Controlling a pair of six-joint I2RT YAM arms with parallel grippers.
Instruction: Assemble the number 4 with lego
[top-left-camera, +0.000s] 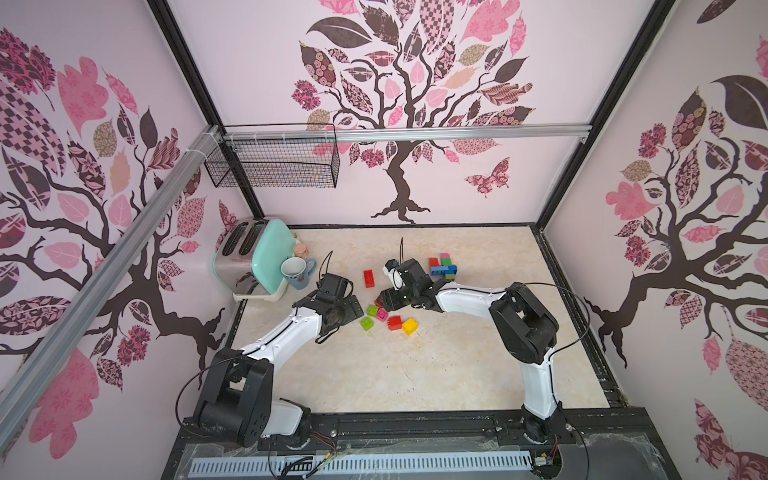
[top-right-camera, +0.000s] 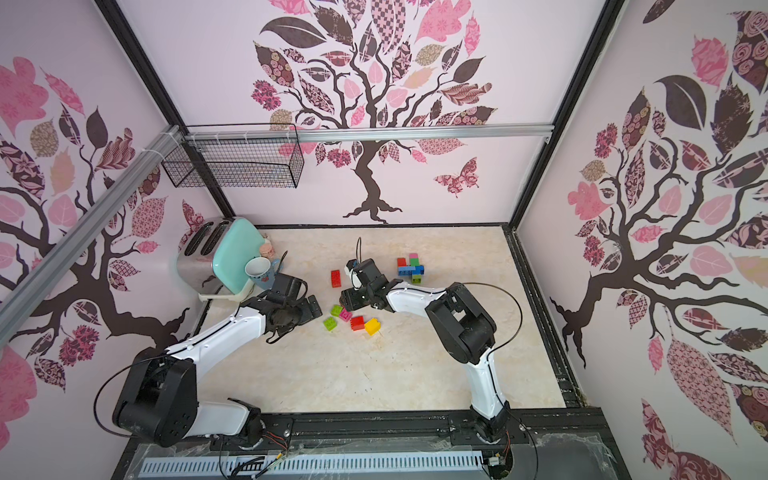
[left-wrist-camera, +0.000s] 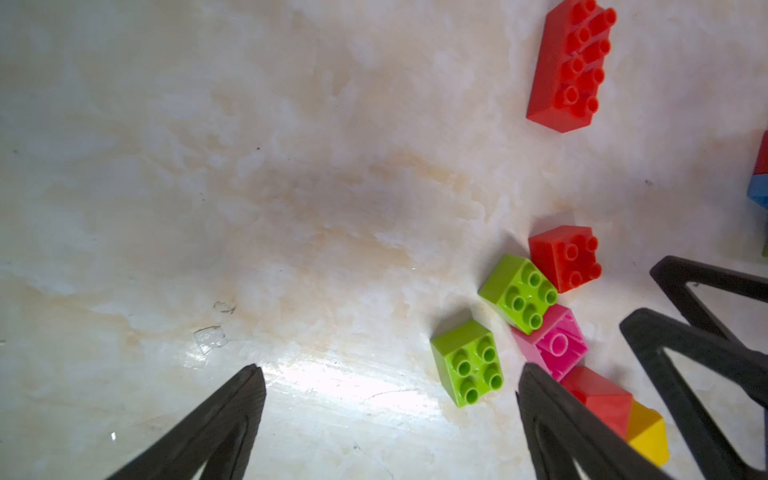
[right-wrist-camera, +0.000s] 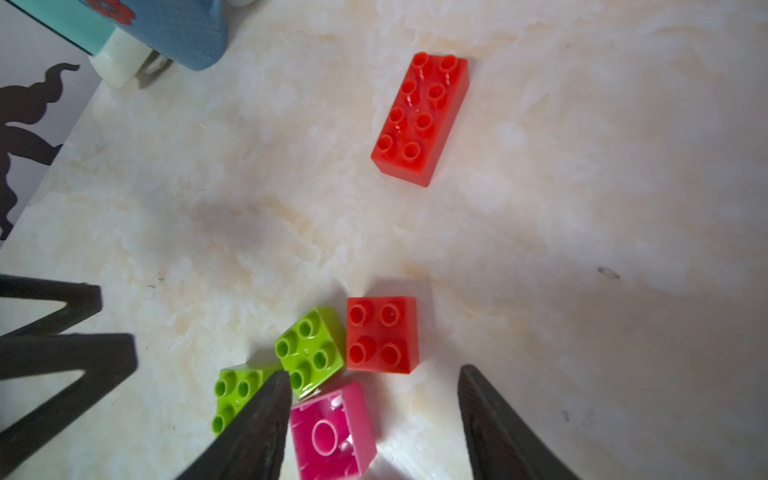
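Note:
In the left wrist view, two green bricks lie apart: one green brick (left-wrist-camera: 468, 361) alone, the other green brick (left-wrist-camera: 518, 293) touching a small red brick (left-wrist-camera: 565, 257) and a pink brick (left-wrist-camera: 550, 342). A red block (left-wrist-camera: 598, 397) and a yellow brick (left-wrist-camera: 646, 432) follow in line. A long red brick (right-wrist-camera: 421, 118) lies farther back, studs up. My left gripper is open and empty, left of the cluster in the top left view. My right gripper stands open over the cluster, nothing held; the small red brick shows ahead between its fingers.
A joined stack of blue, red, pink and green bricks (top-left-camera: 445, 270) stands at the back right. The toaster (top-left-camera: 254, 257) and a blue cup (top-left-camera: 297, 272) occupy the back left. The front of the table (top-left-camera: 416, 376) is clear.

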